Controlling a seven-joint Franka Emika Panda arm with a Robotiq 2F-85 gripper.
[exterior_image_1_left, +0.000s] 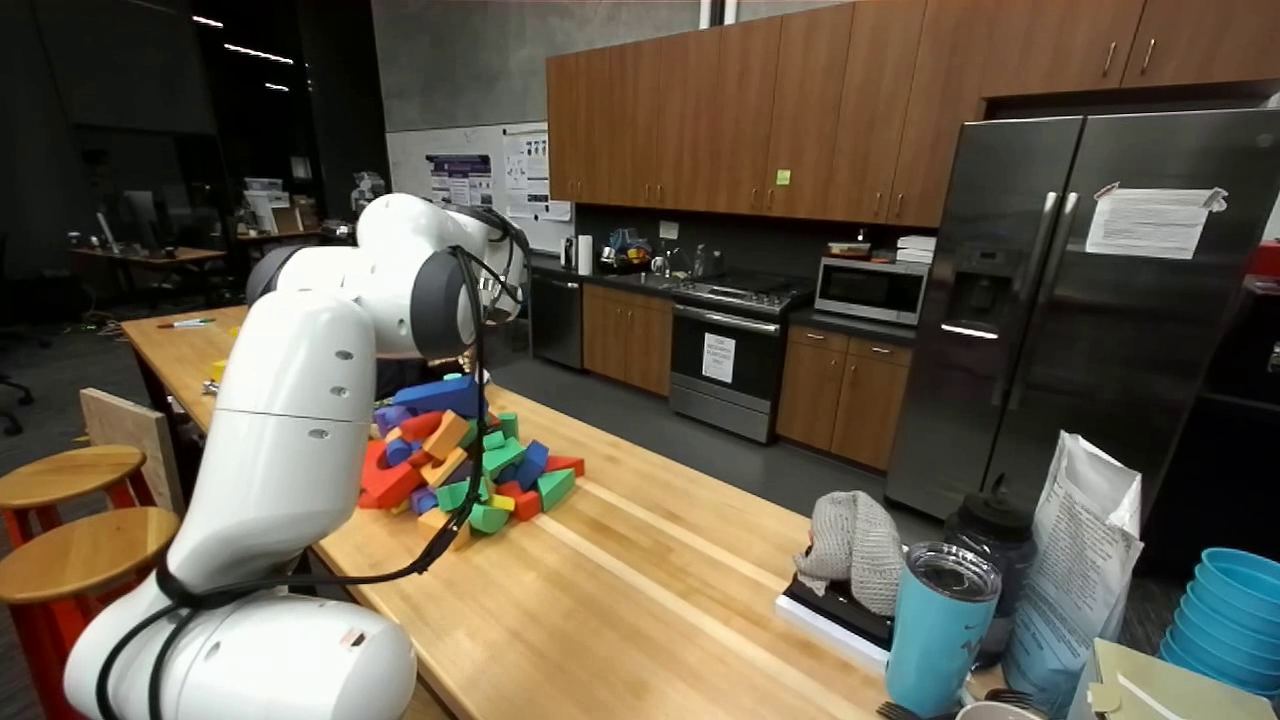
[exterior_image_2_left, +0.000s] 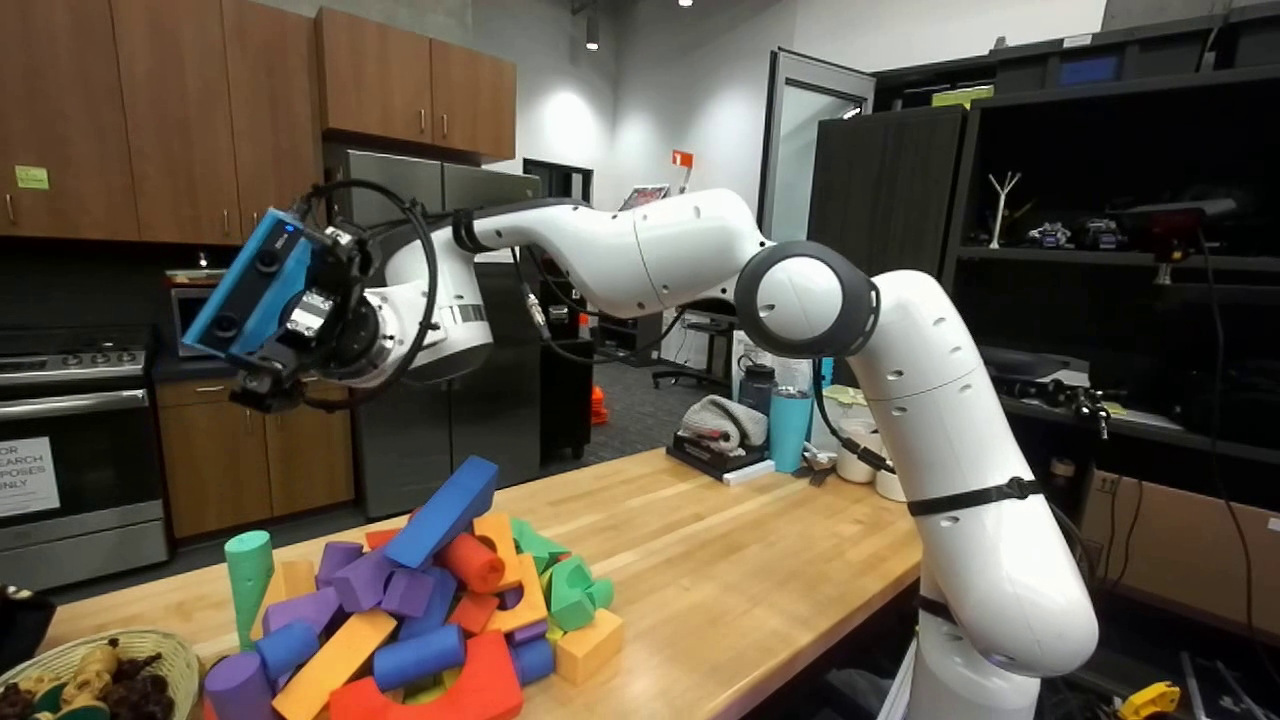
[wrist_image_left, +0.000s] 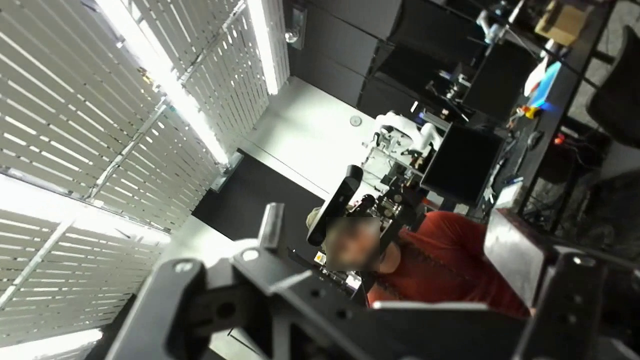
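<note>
Out in front of the wrist camera, my gripper stands open, its two metal-faced fingers (wrist_image_left: 510, 252) wide apart with nothing between them. Behind the gap is a person in a red shirt (wrist_image_left: 438, 270), face blurred. In exterior view 2 the wrist, with its blue camera (exterior_image_2_left: 258, 294), hangs well above a heap of toy blocks (exterior_image_2_left: 462, 654), not touching it. A long blue block (exterior_image_2_left: 444, 510) lies tilted on top of the heap. The same colourful heap (exterior_image_1_left: 456, 462) shows in exterior view 1, where the arm hides the fingers.
A woven basket (exterior_image_2_left: 180, 660) holding brown items sits beside the blocks. At the table's other end are a turquoise tumbler (exterior_image_1_left: 942, 630), a grey knitted cloth (exterior_image_1_left: 854, 546) and a white bag (exterior_image_1_left: 1074, 564). The wooden tabletop (exterior_image_1_left: 648, 576) between is clear.
</note>
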